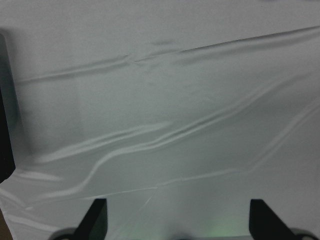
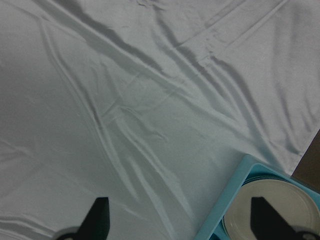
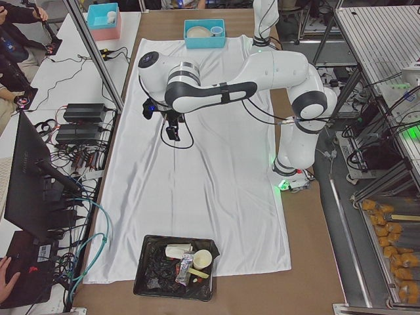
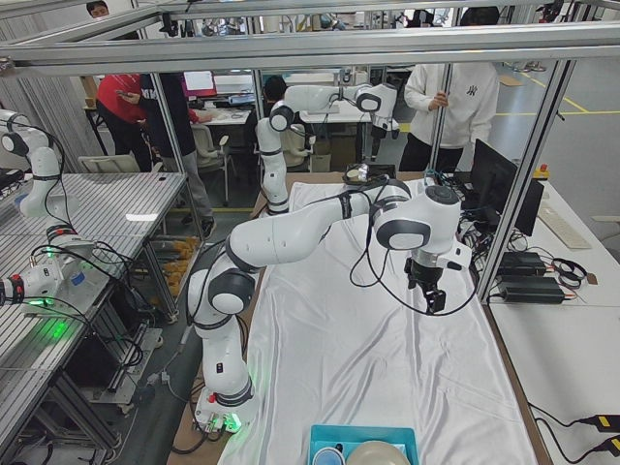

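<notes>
Both arms hold their grippers over the table's white cloth point(image 3: 184, 190). One gripper point(image 3: 173, 131) hangs near the middle in the camera left view; another point(image 4: 426, 295) shows in the camera right view. In the left wrist view my left gripper stands open over bare cloth, nothing between its fingers. In the right wrist view my right gripper is open too, above cloth beside a blue bin point(image 2: 230, 191) holding a pale plate point(image 2: 270, 202).
A black tray point(image 3: 157, 282) with a cup, wrappers and other items sits at one table end; the blue bin with plate and cup is at the other. A monitor point(image 3: 29, 184) and cables line one side. The cloth's middle is clear.
</notes>
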